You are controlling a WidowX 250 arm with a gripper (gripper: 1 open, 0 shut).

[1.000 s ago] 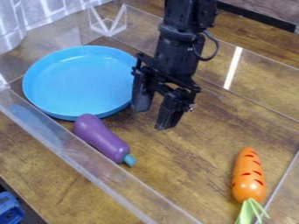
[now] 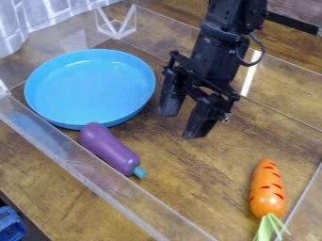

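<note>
My black gripper [image 2: 183, 115] hangs over the middle of the wooden surface, its fingers spread open, just right of a blue plate [image 2: 88, 87]. A small grey object seems to sit behind the left finger; I cannot tell whether it is apart from the gripper. A purple eggplant toy [image 2: 107, 148] lies below the plate, and an orange carrot toy [image 2: 266, 193] with a pale green top lies at the lower right.
Clear plastic walls [image 2: 75, 193] border the work area. A blue object [image 2: 8, 224] lies outside at the lower left. The wood between the eggplant and the carrot is bare.
The gripper and arm have shifted slightly to the right, and the arm's upper part leans further right. The plate, eggplant and carrot have not moved.
</note>
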